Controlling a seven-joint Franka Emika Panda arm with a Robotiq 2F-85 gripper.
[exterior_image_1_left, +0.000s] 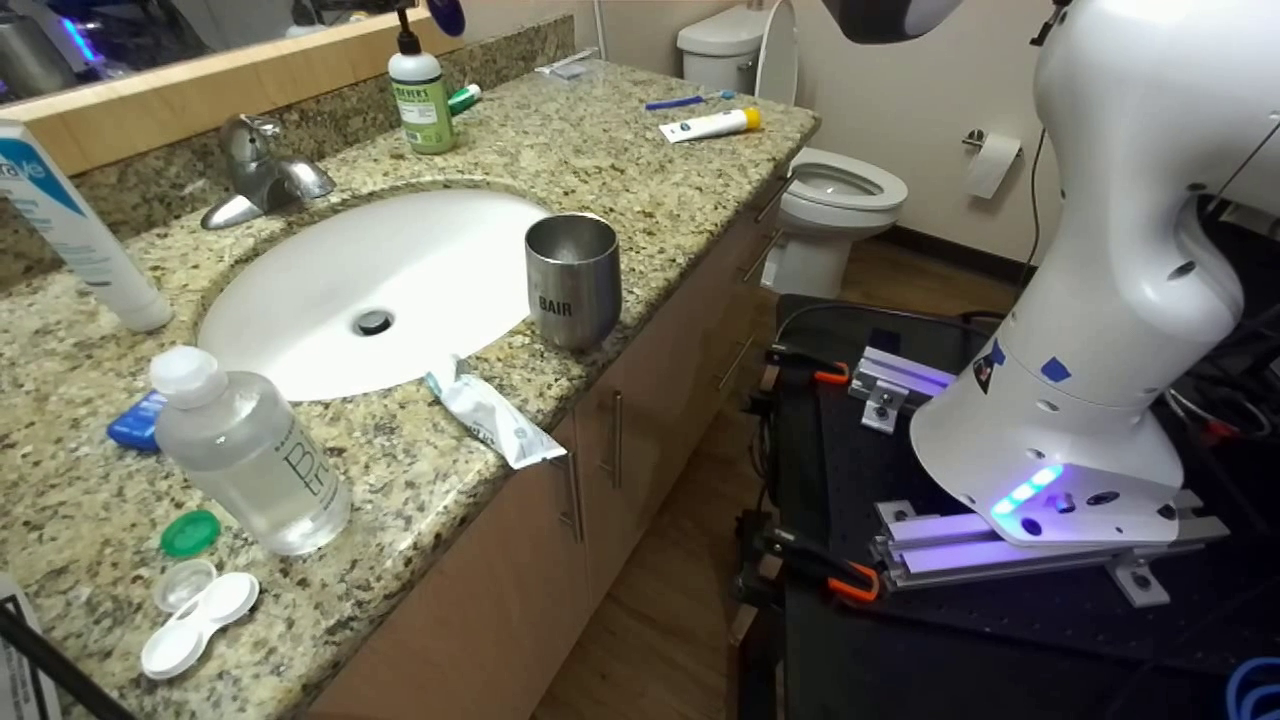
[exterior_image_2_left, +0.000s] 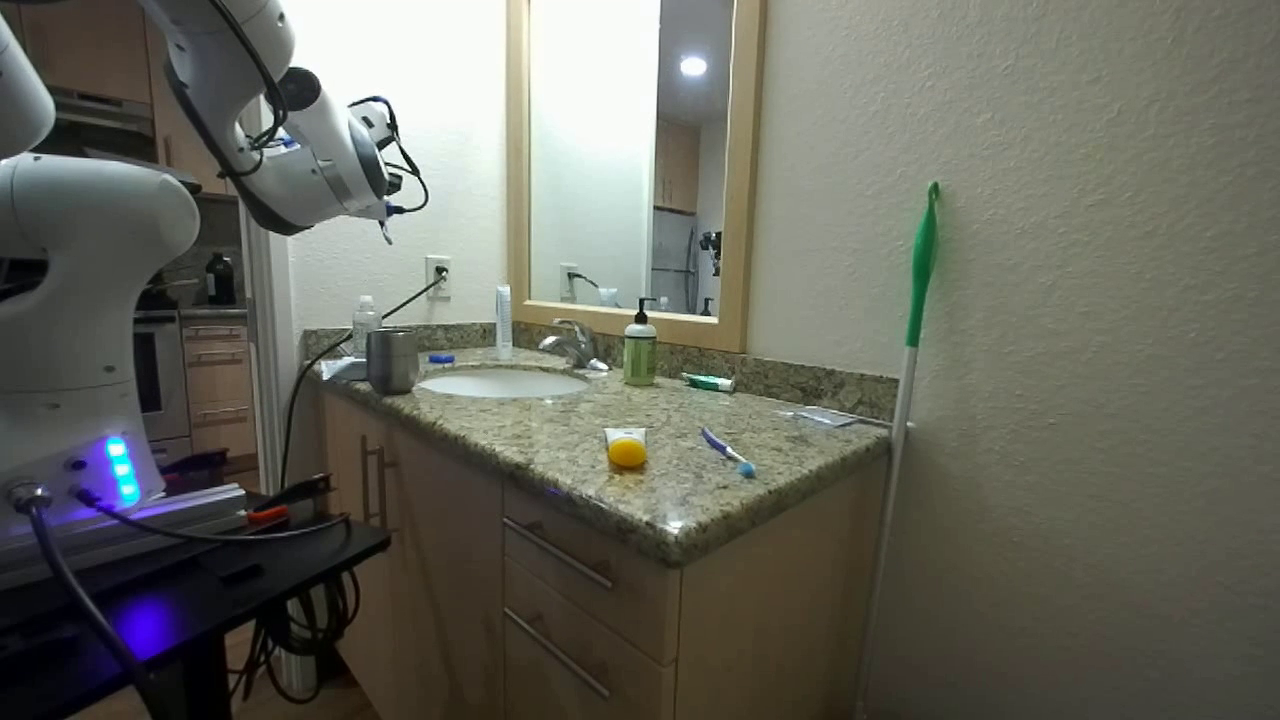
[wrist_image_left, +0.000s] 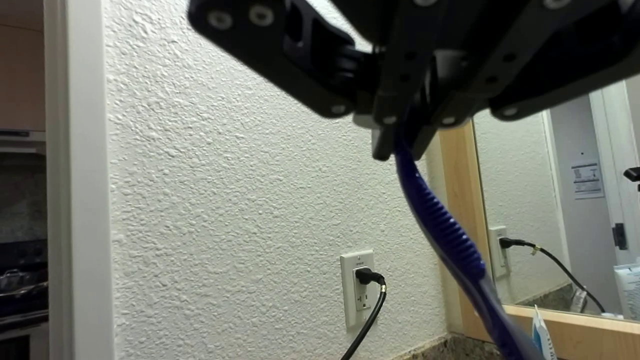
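My gripper is shut on the dark blue ridged handle of what looks like a toothbrush (wrist_image_left: 444, 231). From the fingertips the handle slants down and right, and its far end leaves the wrist view. In exterior view 2 the gripper (exterior_image_2_left: 391, 192) is high above the left end of the counter, over the metal cup (exterior_image_2_left: 392, 364) and clear of everything on the counter. The cup (exterior_image_1_left: 573, 288) stands upright between the sink and the counter's front edge; its bottom inside is hidden.
Beside the cup lies a crumpled tube (exterior_image_1_left: 489, 414). A clear bottle (exterior_image_1_left: 258, 462), a contact lens case (exterior_image_1_left: 200, 626) and a soap pump (exterior_image_1_left: 420, 106) stand or lie around the sink (exterior_image_1_left: 288, 324). Another toothbrush (exterior_image_2_left: 726, 451) and a yellow-capped tube (exterior_image_2_left: 626, 446) occupy the far end. A corded outlet (wrist_image_left: 358, 288) is on the wall.
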